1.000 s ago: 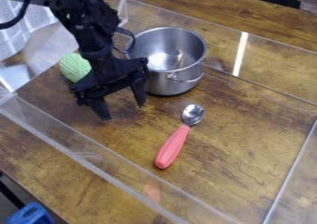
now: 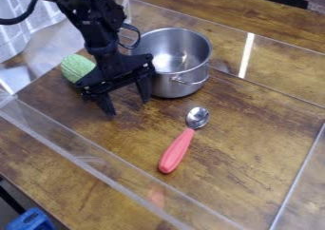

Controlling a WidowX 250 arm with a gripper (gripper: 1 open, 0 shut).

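My black gripper (image 2: 124, 89) hangs low at the upper left of the wooden table, between a green cabbage-like object (image 2: 76, 70) and a steel pot (image 2: 183, 65). Its fingers stand apart, and I see nothing clearly held between them. A spoon with a pink handle (image 2: 177, 150) lies to the lower right of the pot, its metal bowl pointing toward the back. The gripper partly hides the green object and the pot's left side.
Clear low walls border the table (image 2: 254, 129) on several sides. A blue object (image 2: 32, 220) shows at the bottom left corner. The right and front of the table have free room.
The gripper has shifted slightly beside the pot. The pot, green object and spoon look unmoved.
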